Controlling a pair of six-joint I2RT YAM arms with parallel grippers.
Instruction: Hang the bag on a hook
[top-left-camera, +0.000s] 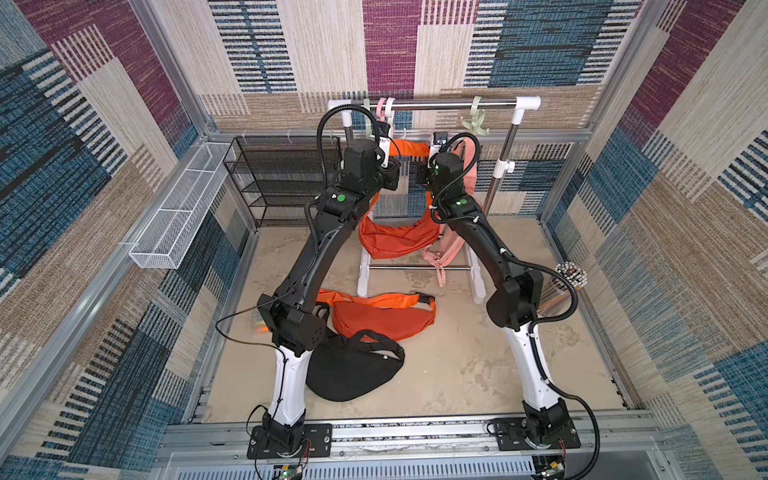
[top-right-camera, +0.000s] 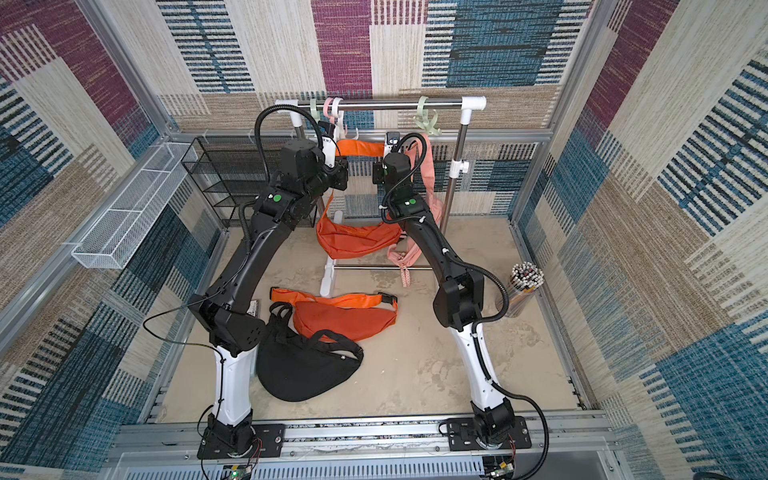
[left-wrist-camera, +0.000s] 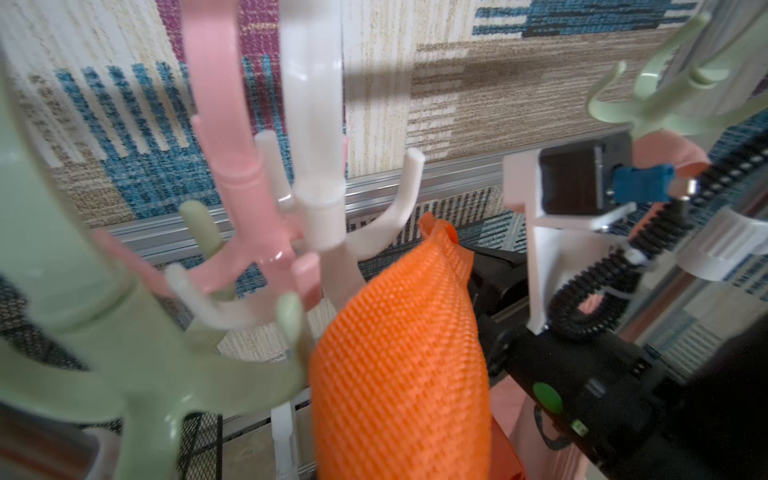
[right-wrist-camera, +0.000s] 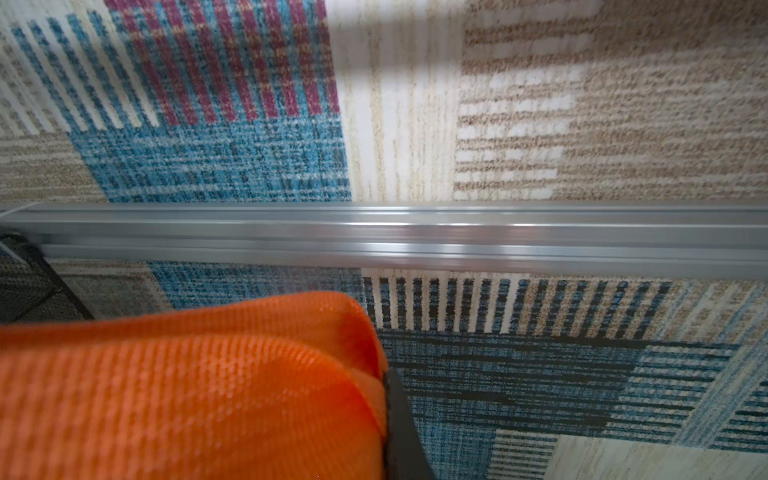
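Observation:
An orange-red bag (top-left-camera: 397, 240) hangs in the air in front of the rack, its orange strap (top-left-camera: 410, 148) stretched between my two grippers. My left gripper (top-left-camera: 392, 160), shut on the strap, is at the left hooks; my right gripper (top-left-camera: 428, 162) is shut on it further right. In the left wrist view the strap (left-wrist-camera: 404, 360) hides the left fingers and passes just right of a white hook (left-wrist-camera: 392, 216). Next to that are a pink hook (left-wrist-camera: 256, 232) and a green hook (left-wrist-camera: 160, 360). One dark finger (right-wrist-camera: 402, 436) shows beside the strap in the right wrist view.
A pink bag (top-left-camera: 469, 160) hangs at the right under a green hook (top-left-camera: 475, 120). On the table lie another orange bag (top-left-camera: 384, 317) and a black bag (top-left-camera: 352, 372). A dark wire shelf (top-left-camera: 280, 180) stands left of the rack rod (top-left-camera: 448, 104).

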